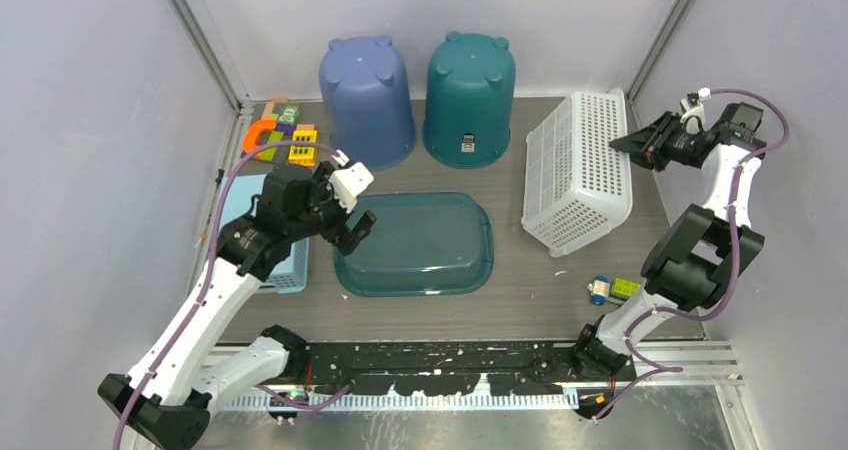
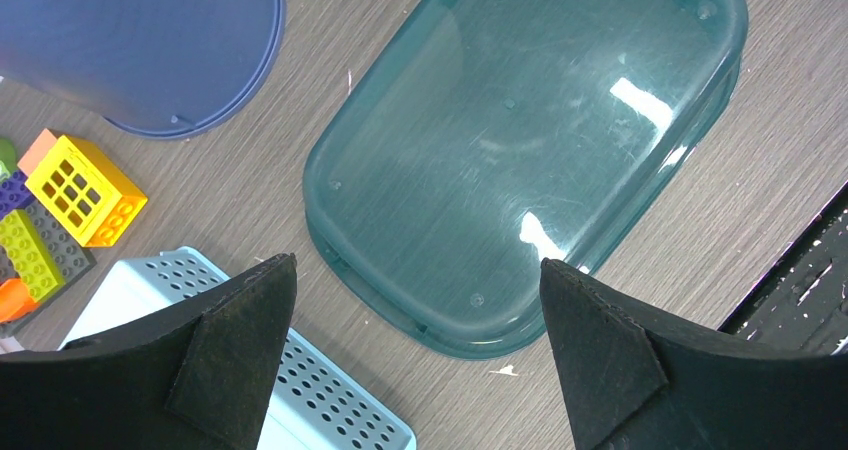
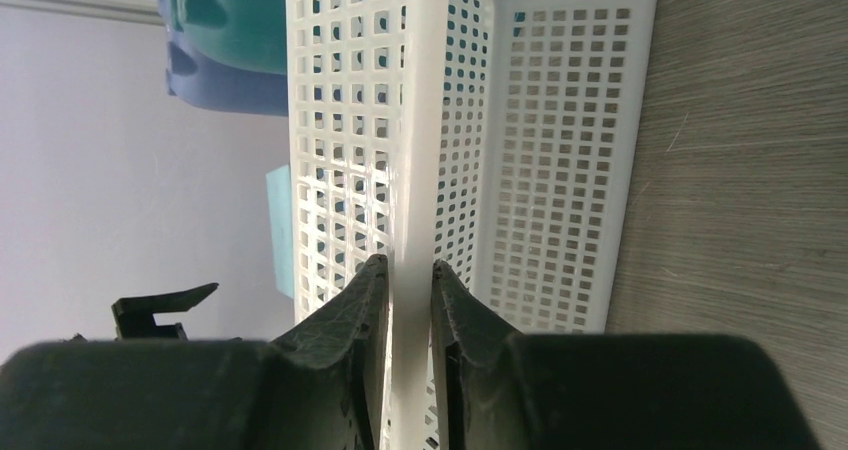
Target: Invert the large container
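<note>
A large white perforated container [image 1: 575,170] is tipped at the right of the top view. My right gripper [image 1: 625,145] is at its right upper edge, shut on the white rim [image 3: 415,210], which runs between the fingers in the right wrist view. Part of the inside shows there. My left gripper [image 1: 355,228] hangs over the dark green lid [image 1: 413,250]; in the left wrist view its fingers stand wide apart with nothing between them [image 2: 418,355].
A blue tub [image 1: 365,100] and a teal tub [image 1: 470,95] stand upside down at the back. Toy blocks [image 1: 304,147] and a light blue basket [image 1: 290,270] are at the left. A small toy vehicle [image 1: 610,290] lies at the front right. Bare table surrounds the lid.
</note>
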